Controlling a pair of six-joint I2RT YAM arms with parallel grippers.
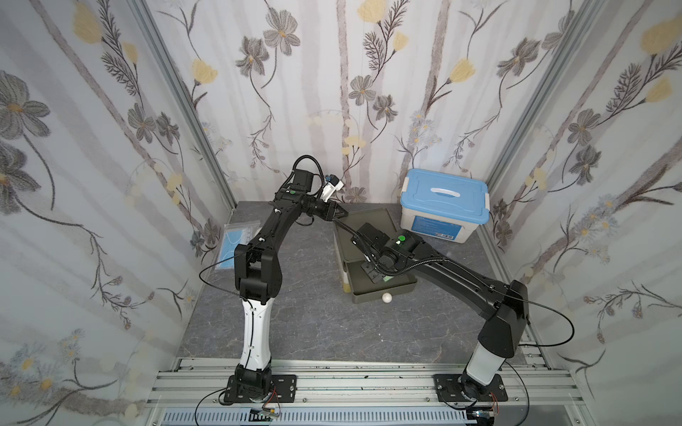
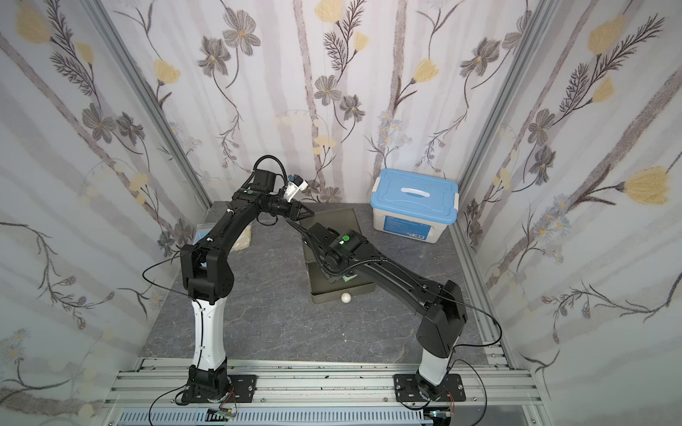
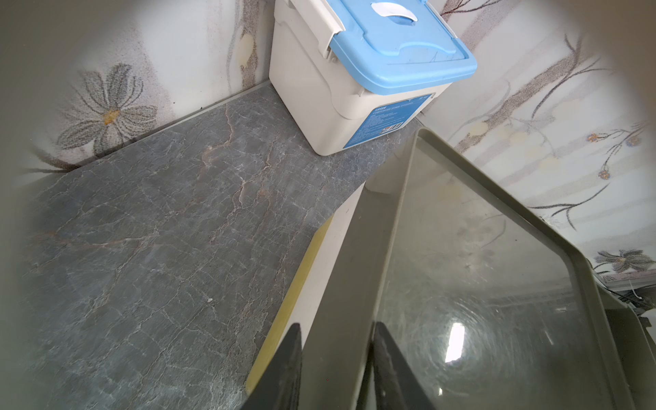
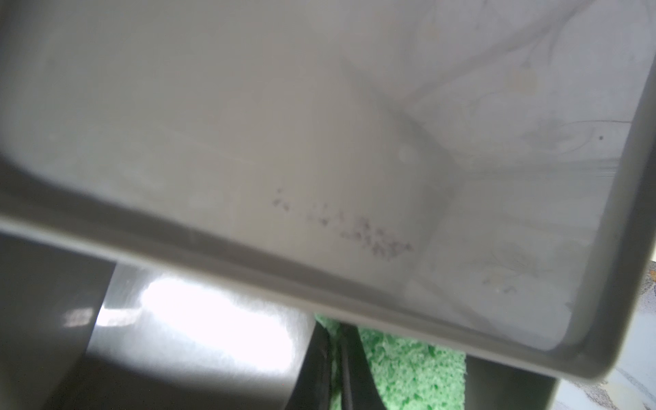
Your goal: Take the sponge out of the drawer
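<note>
A green sponge lies in the pulled-out drawer of the olive cabinet, partly under the cabinet's overhanging front rim in the right wrist view. My right gripper is shut on it, its fingers pinching the sponge, which bulges out to the right. From the top left, only a sliver of green shows beneath the right arm, inside the drawer. At the cabinet's back left corner is my left gripper. Its fingers stand apart, astride the edge of the cabinet top, with a gap on the side-wall side.
The cabinet's rim passes close above the right fingers. A small white ball, the drawer knob, is on the drawer front. Behind right stands a white box with a blue lid. A bag lies at left; the front table is clear.
</note>
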